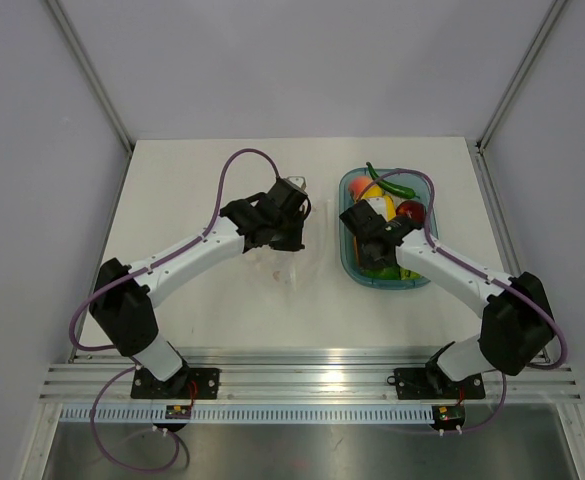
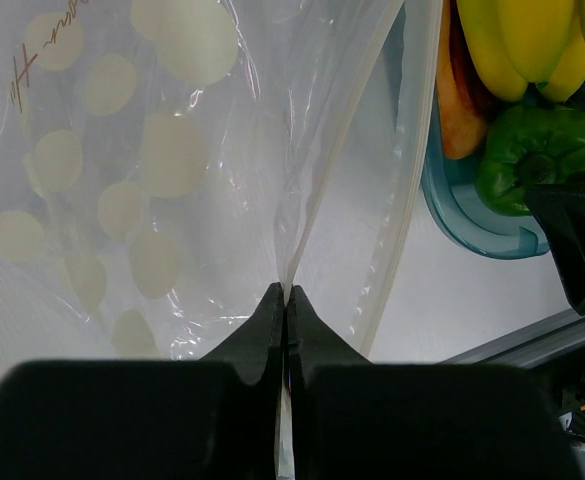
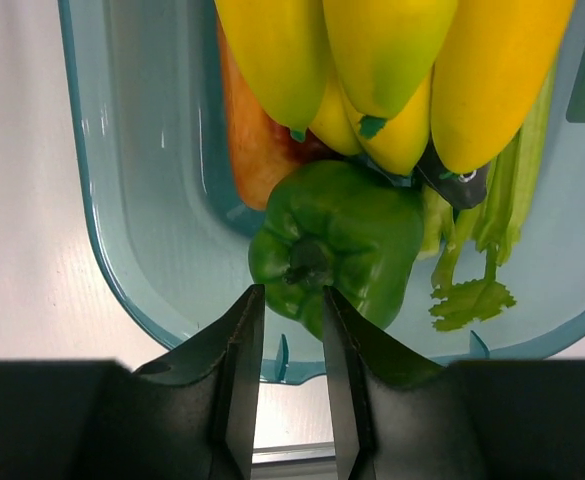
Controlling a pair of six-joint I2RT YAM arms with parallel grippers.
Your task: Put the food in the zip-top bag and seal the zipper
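The clear zip top bag (image 2: 122,190), printed with pale dots, lies flat with its opening edge toward the food bin. My left gripper is shut on one film edge of the bag, and that edge runs up from its fingertips. The other edge strip of the opening (image 2: 404,190) stands apart to the right. In the right wrist view, my right gripper is open above the green bell pepper (image 3: 357,225), its tips on the stem side, nothing held. The pepper sits in the near end of the blue bin (image 3: 137,250).
The bin also holds several bananas (image 3: 502,90), an orange-brown carrot-like piece (image 3: 252,150), celery (image 3: 507,190), a dark red round item (image 1: 412,211) and a long green pepper (image 1: 400,188). Bare table (image 1: 172,200) lies left and in front.
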